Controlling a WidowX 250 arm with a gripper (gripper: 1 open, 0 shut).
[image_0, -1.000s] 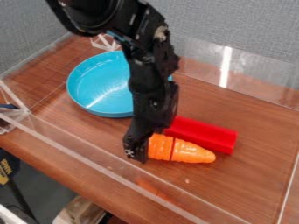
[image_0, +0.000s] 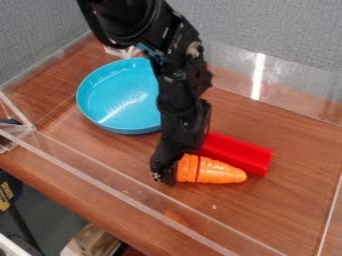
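Note:
The black arm reaches down from the top to its gripper (image_0: 171, 168), which is low on the wooden tabletop at the left end of an orange toy carrot (image_0: 214, 171). Whether the fingers are open or shut on the carrot is hidden by the dark housing. Behind the carrot lies a red block (image_0: 238, 150). A light blue plate (image_0: 110, 95) sits to the left, partly behind the arm.
Clear plastic walls (image_0: 274, 81) border the table at the back and front. The table's right side (image_0: 294, 190) is bare. Clutter sits off the near left edge, beyond the wall.
The arm has shifted very slightly near the carrot's left end over the last second. The carrot, red block and plate look unmoved.

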